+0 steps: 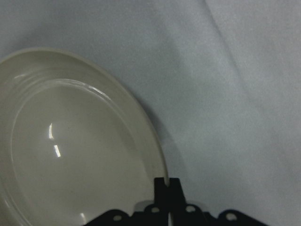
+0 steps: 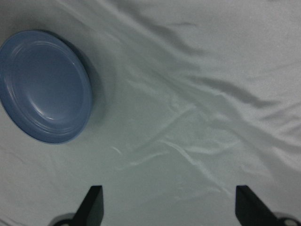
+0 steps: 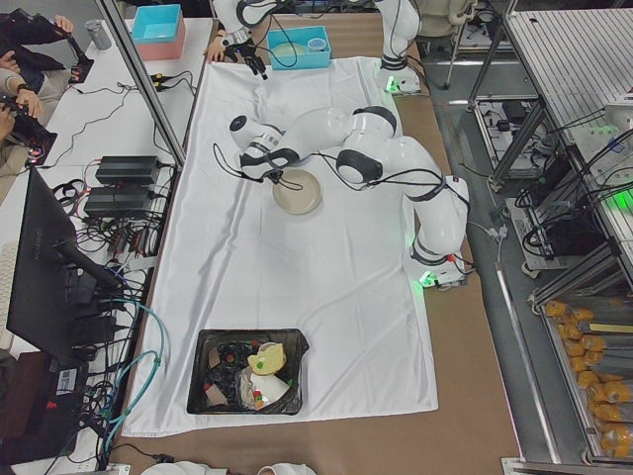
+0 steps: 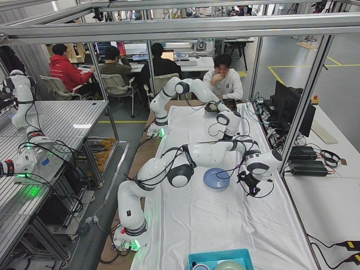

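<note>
A beige plate [image 3: 298, 198] is held up off the white cloth under my left arm. In the left wrist view my left gripper is shut on the plate's right rim [image 1: 143, 120]. My right gripper is open above bare cloth, with nothing between its fingers. A blue plate [image 2: 44, 87] lies up and left of it in the right wrist view, and also shows in the camera right view [image 4: 216, 179].
A black bin [image 3: 203, 376] with mixed items stands at one end of the cloth. A turquoise tub [image 4: 197, 256] with dishes stands at the other. Cables, monitors and metal frames flank the table.
</note>
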